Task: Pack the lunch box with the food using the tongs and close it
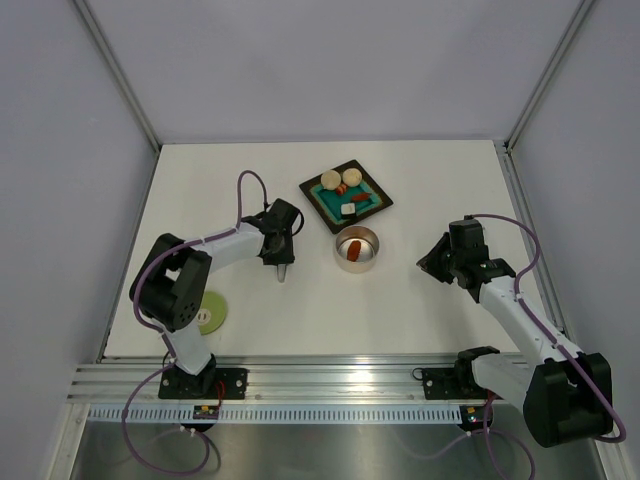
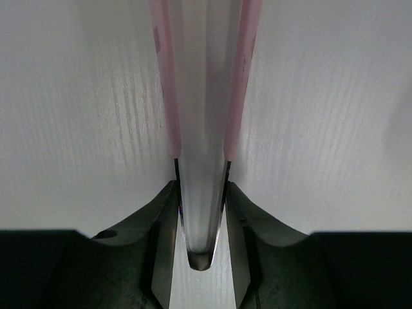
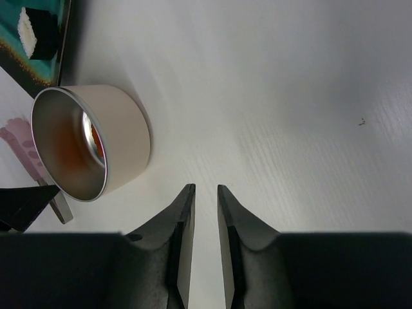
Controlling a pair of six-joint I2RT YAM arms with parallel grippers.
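Pink-tipped metal tongs (image 2: 205,187) lie between the fingers of my left gripper, which press on both metal sides. The tongs' rounded end (image 2: 199,260) points downward in the left wrist view, and both pink arms stand apart. In the top view the left gripper (image 1: 281,264) is left of the cream bowl (image 1: 367,267), low over the table. Inside the bowl is an orange-brown piece (image 1: 354,252). A black tray (image 1: 377,203) behind it carries several foods. My right gripper hangs right of the bowl, slightly open, nothing between its fingers.
A green disc (image 1: 213,310) lies on the left of the table, partly beneath the left arm. On the tray are two pale rounds, a white-and-black piece (image 1: 348,211) and reddish pieces. The table's middle front and right back are clear.
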